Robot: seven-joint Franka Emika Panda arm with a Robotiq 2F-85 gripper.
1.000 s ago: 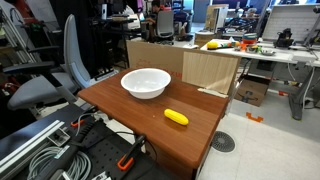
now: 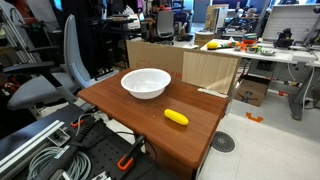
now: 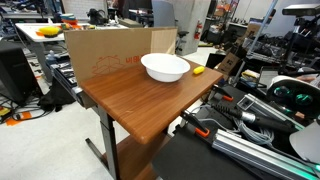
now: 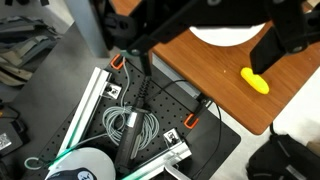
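Note:
A white bowl [image 2: 146, 83] rests on the brown wooden table [image 2: 190, 145], and nothing shows inside it. To its right in exterior view 1, a yellow elongated object [image 2: 176, 117] lies on the bare wood near the table's edge. In the wrist view, the yellow object [image 4: 255, 80] shows at right and part of the bowl [image 4: 226, 32] at the top. My gripper looms dark and blurred at the top of that view. Its fingers [image 4: 288, 38] stand wide apart, with the table, bowl, yellow object and dark platform seen below them.
Cardboard panels [image 3: 120, 52] border one side of the table. Beside the table is a dark platform with metal rails [image 3: 250, 150], a coiled cable [image 4: 136, 135] and orange-handled clamps [image 4: 191, 121]. Bare tabletop [image 3: 130, 100] lies beside the bowl.

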